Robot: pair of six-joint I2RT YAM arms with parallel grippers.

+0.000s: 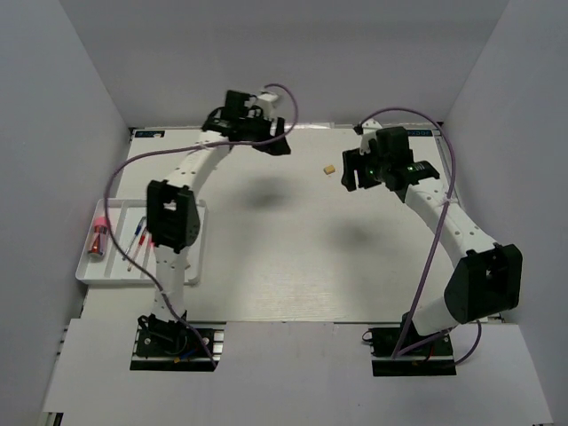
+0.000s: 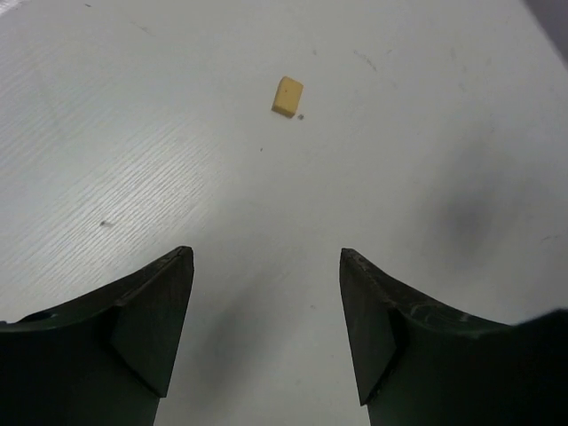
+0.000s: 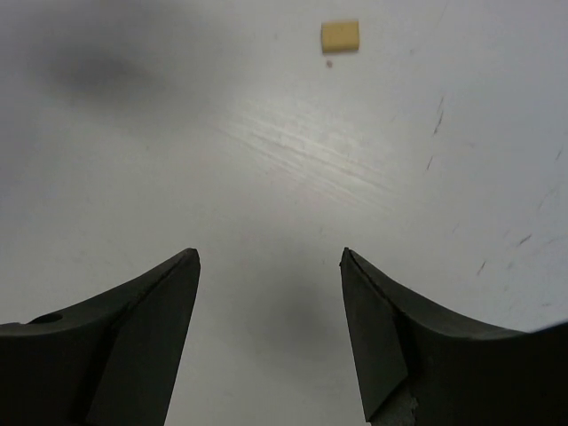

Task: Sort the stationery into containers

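Note:
A small yellow block (image 1: 329, 169) lies alone on the far half of the table, and it shows in the left wrist view (image 2: 287, 97) and the right wrist view (image 3: 340, 36). To its left, my left gripper (image 1: 282, 138) is apart from it, fingers spread. My right gripper (image 1: 351, 169) is open just right of the block, not touching it. Bare table shows between both pairs of fingers. At the left sits the white divided tray (image 1: 124, 282), holding a blue pen (image 1: 136, 232), a red pen (image 1: 139, 251) and a red-and-clear item (image 1: 99, 237). My left arm covers its right part.
The table's middle (image 1: 293, 248) is bare. Grey walls (image 1: 497, 160) stand at both sides and the back. Purple cables (image 1: 441, 226) loop above both arms.

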